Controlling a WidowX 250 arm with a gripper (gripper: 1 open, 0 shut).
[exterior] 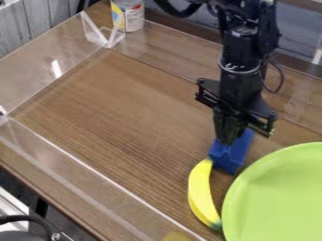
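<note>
My black gripper [228, 127] points straight down at the right of the table, its fingertips at the top of a blue block [231, 155]. Whether the fingers hold any of the block is hard to tell, as the tips are small and dark. A yellow banana [201, 196] lies just left of and in front of the block, pointing toward the near edge. A large green plate or bowl [280, 202] fills the lower right, close beside the block and banana.
The wooden table [113, 122] is clear across its middle and left, bordered by clear raised walls. A can [127, 15] stands at the back left. A black cable [23, 219] shows at the lower left, outside the table.
</note>
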